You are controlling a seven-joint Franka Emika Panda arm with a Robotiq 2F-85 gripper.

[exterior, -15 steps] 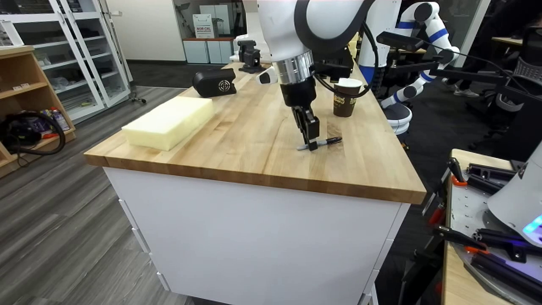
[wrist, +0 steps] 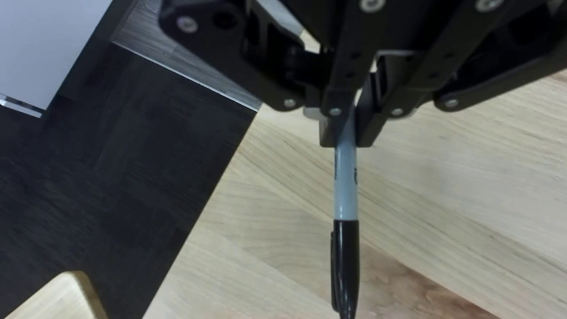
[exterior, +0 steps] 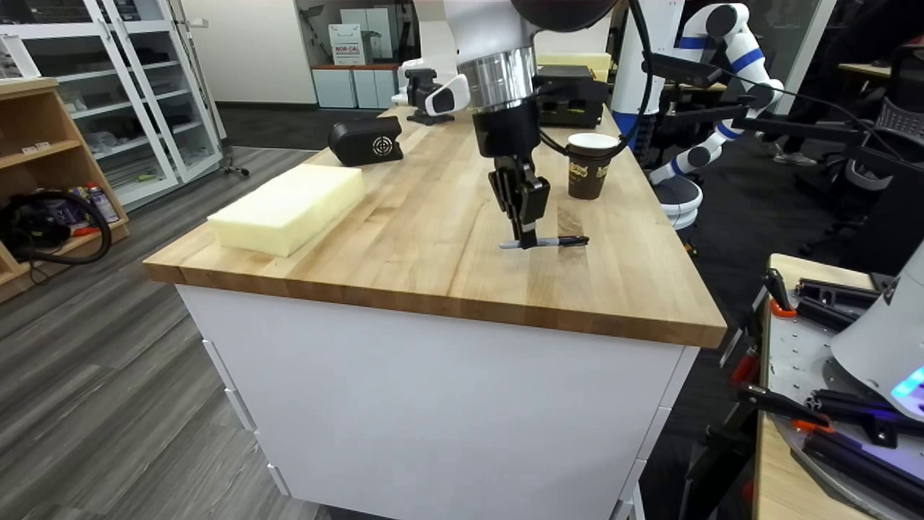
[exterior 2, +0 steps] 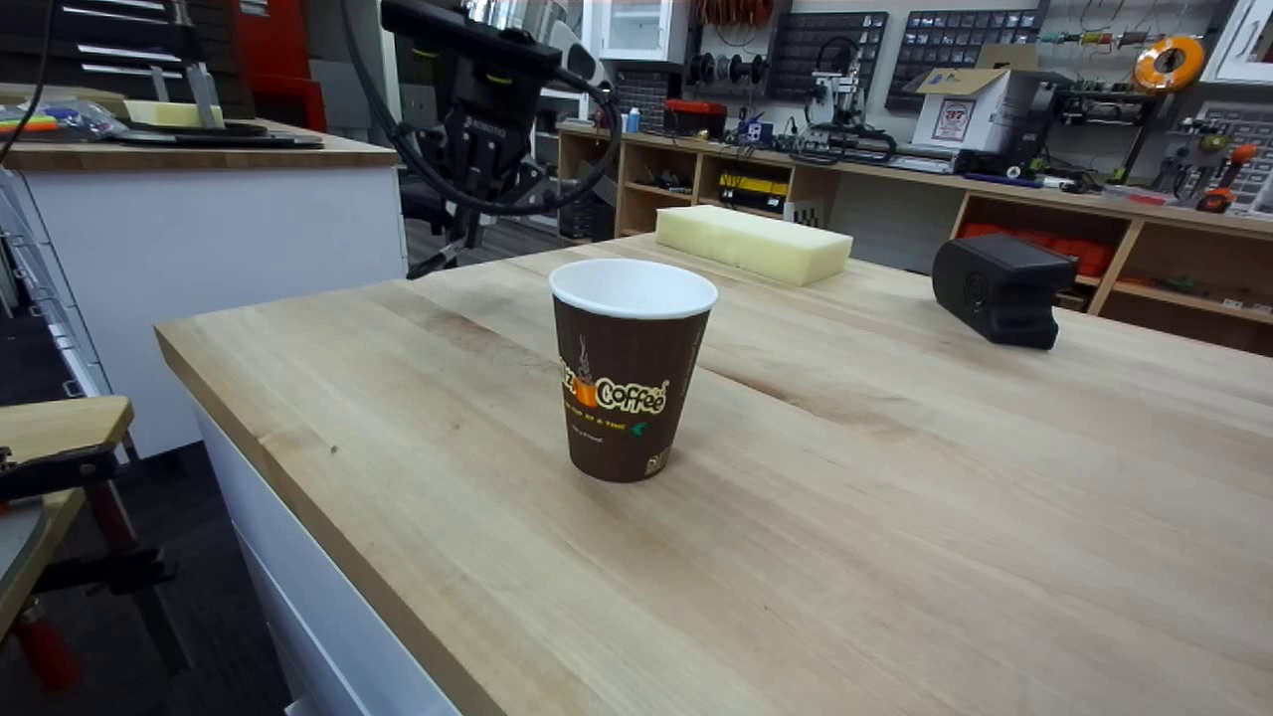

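A grey marker with a black cap (wrist: 346,266) is pinched in my gripper, which is shut on its grey barrel. From there the capped end points down the wrist view. In exterior view 1 the marker (exterior: 567,241) lies almost level, its cap toward the right, and the gripper (exterior: 525,243) grips it near the grey end. The marker seems slightly above the tabletop, though the gap is hard to judge. A brown paper coffee cup (exterior 2: 627,382) with a white rim stands upright on the table, behind and to the right of the gripper in exterior view 1.
A pale yellow foam block (exterior: 286,208) lies on the left of the wooden table (exterior: 416,251). Beyond it sits a black speaker-like object (exterior: 365,141). A black cable (exterior: 642,87) loops from the arm across the cup's front in exterior view 1. The table's middle is clear.
The gripper has risen slightly and tipped more upright, carrying the marker with it. The marker has turned to lie more level across exterior view 1. Cup and foam have stayed put.
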